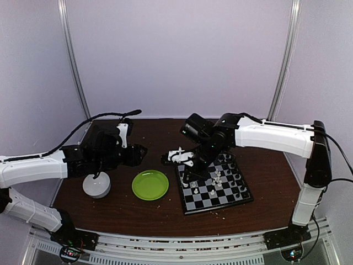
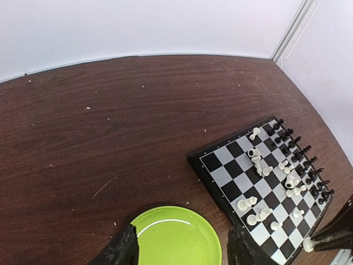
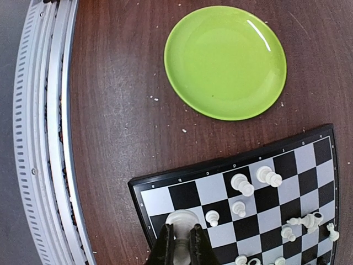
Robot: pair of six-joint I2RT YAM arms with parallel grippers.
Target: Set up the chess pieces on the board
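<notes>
The chessboard (image 1: 215, 201) holds black pieces along its right side and white pieces scattered, some lying. White pieces (image 3: 241, 185) stand near the edge by the plate. My right gripper is shut on a white chess piece held over the near part of the board; it also enters the left wrist view at its right edge. My left gripper stands open and empty, left of the board above the plate side.
A green plate (image 1: 150, 185) lies left of the board, with a white bowl (image 1: 96, 185) further left. The table behind them is clear. A metal rail (image 3: 52, 132) runs along the front edge.
</notes>
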